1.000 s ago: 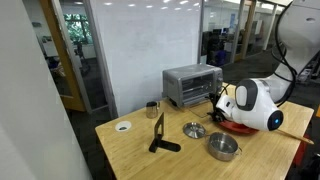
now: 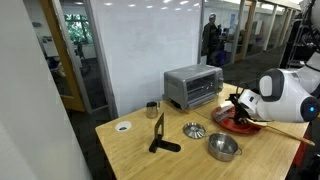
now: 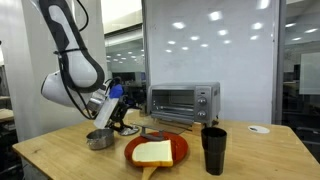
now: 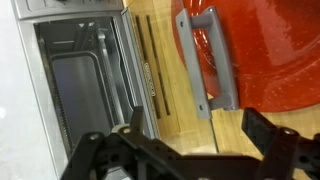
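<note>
My gripper stands open above the table in the wrist view, its dark fingers far apart and nothing seen between them. A grey U-shaped handle-like piece (image 4: 222,66) lies ahead of it, over the rim of the red plate (image 4: 275,70). Some space shows between that piece and both fingers. On the plate's near side in exterior view 2 rests a slice of bread (image 3: 153,152). The silver toaster oven (image 3: 183,103) stands behind the plate; its front and a dark tray inside (image 4: 85,88) fill the wrist view's left. In exterior view 1 the fingertips are too small to make out.
A metal pot (image 2: 223,147), a round lid (image 2: 194,130) and a dark upright stand (image 2: 159,135) occupy the table left of the arm. A black cup (image 3: 214,149) is right of the plate. Bare wood (image 2: 130,155) shows at the table's left.
My arm and gripper have shifted right in exterior view 1, away from the spot left of the red plate. A pale grey piece now shows there. The pot, lid and oven have not moved.
</note>
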